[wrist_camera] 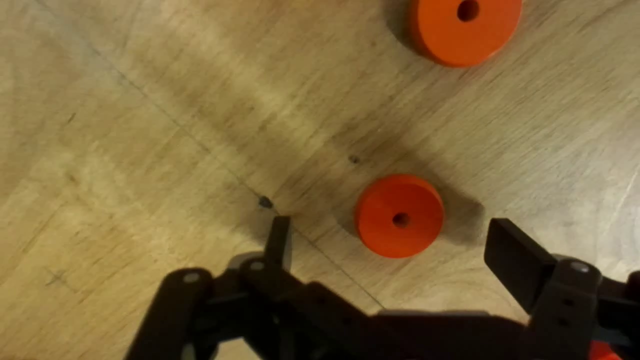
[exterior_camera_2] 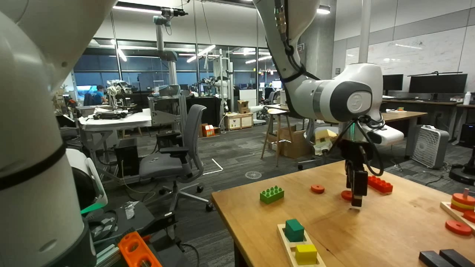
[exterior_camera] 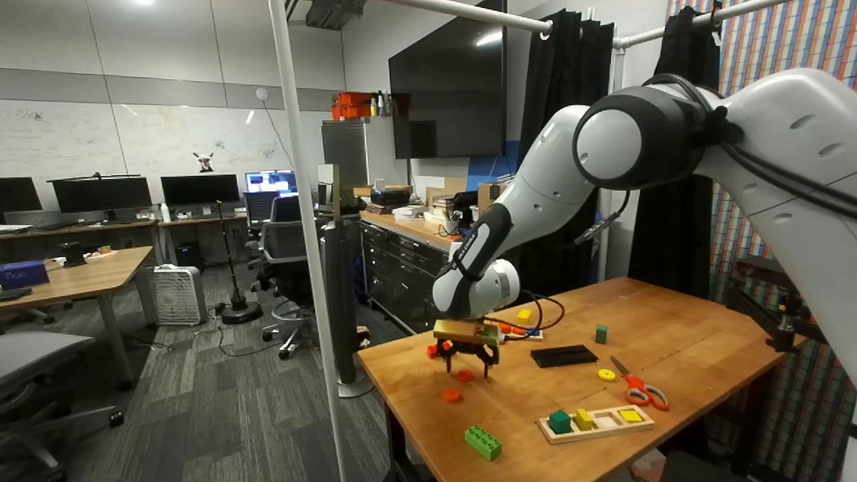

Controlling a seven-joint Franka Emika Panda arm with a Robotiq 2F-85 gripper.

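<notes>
Low over the wooden table, my gripper stands open, its two black fingers [wrist_camera: 520, 261] wide apart. Between and slightly ahead of them in the wrist view lies a small orange-red disc [wrist_camera: 384, 231] with a hole at its centre, flat on the wood and touched by neither finger. A second orange disc [wrist_camera: 465, 36] rests farther off at the top of that view. In exterior view 1 the near disc [exterior_camera: 464, 375] shows just by the fingertips, with the other disc [exterior_camera: 452, 396] closer to the camera. Exterior view 2 has the near disc [exterior_camera_2: 346, 195] partly behind the gripper.
A red brick [exterior_camera_2: 379, 184] sits close beside the gripper. Elsewhere are a green brick [exterior_camera: 483, 442], a wooden shape tray [exterior_camera: 598, 434], red-handled scissors [exterior_camera: 639, 392], a black block [exterior_camera: 564, 356] and a yellow ring [exterior_camera: 606, 375]. Bare wood surrounds the two discs.
</notes>
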